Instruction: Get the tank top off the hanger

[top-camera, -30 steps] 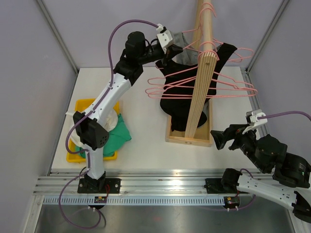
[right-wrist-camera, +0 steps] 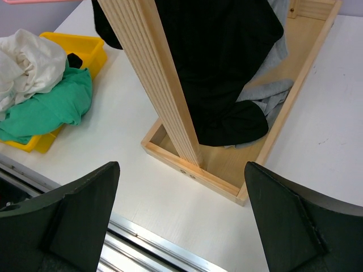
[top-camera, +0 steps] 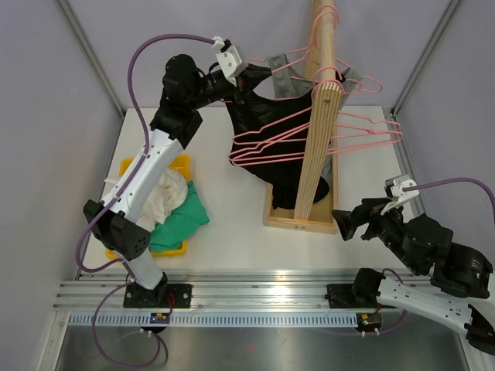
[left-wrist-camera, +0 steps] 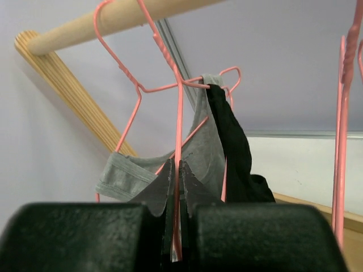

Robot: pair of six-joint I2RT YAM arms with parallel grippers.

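Note:
A black tank top (top-camera: pixel 267 139) hangs draped among pink hangers on the wooden rack (top-camera: pixel 317 154); in the left wrist view its black cloth (left-wrist-camera: pixel 232 147) lies beside grey cloth (left-wrist-camera: pixel 198 153) on a hanger. My left gripper (top-camera: pixel 247 81) is shut at the upper left of the rack; in the left wrist view a pink hanger wire runs down to its fingertips, and cloth between them cannot be made out clearly. My right gripper (top-camera: pixel 356 220) stands open to the right of the rack's base, with nothing between its fingers.
A yellow bin (top-camera: pixel 178 166) with white and green cloths (top-camera: pixel 178 220) sits at the left of the table. The rack's wooden base (top-camera: pixel 302 224) occupies the centre-right. The front middle of the table (top-camera: pixel 216 247) is clear.
My left gripper has moved left, away from the rack, and the black cloth's top edge and nearby hangers have shifted left with it. The right arm has stayed still.

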